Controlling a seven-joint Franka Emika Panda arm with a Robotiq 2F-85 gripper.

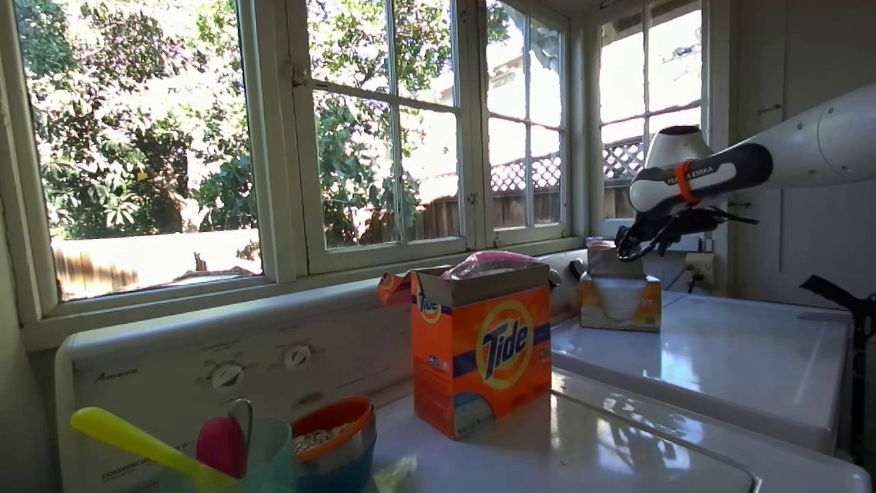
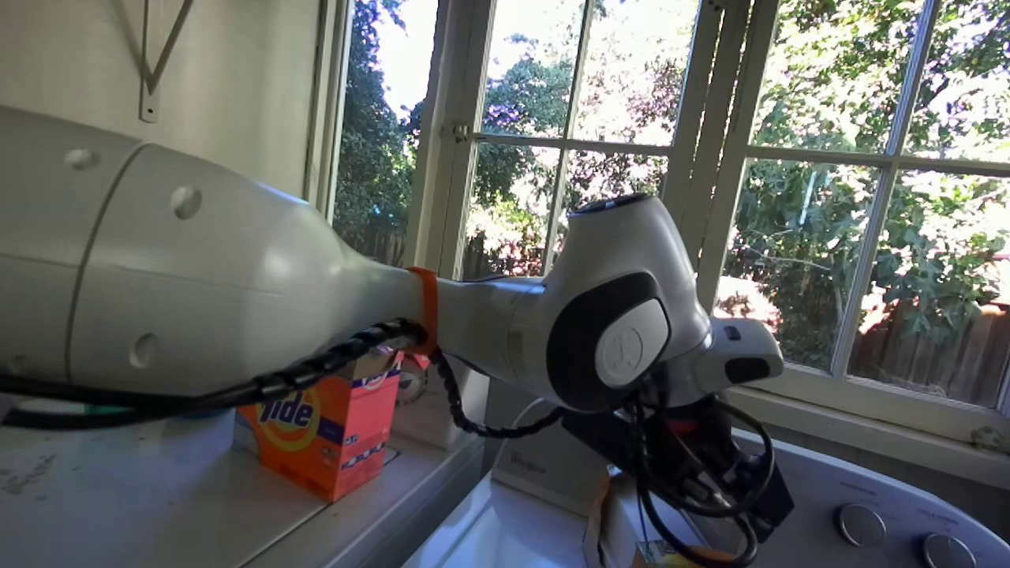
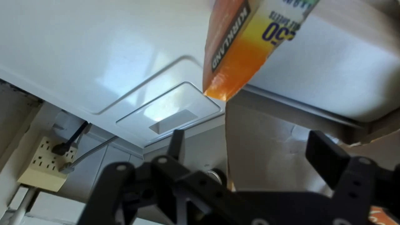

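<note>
In exterior view 1, an orange and white Kirkland box [image 1: 645, 305] stands on the far white appliance. Its raised lid [image 1: 614, 261] shows a grey-brown face. My gripper [image 1: 632, 245] is right at that lid; contact cannot be made out. From the wrist, its black fingers [image 3: 325, 159] stand wide apart, the gripper open above the box's plain grey-brown cardboard [image 3: 258, 150]. The printed orange-yellow part of the box [image 3: 240, 48] is beyond them. In exterior view 2 the arm and cables hide the gripper and most of the box.
An open Tide box [image 1: 501, 345] stands on the nearer washer. An orange-rimmed tub [image 1: 361, 411] and a cup with a yellow-handled tool [image 1: 135, 435] are in front. A wall outlet [image 3: 50, 161] with plugged cords lies behind; the far appliance top [image 1: 723, 345] is largely clear.
</note>
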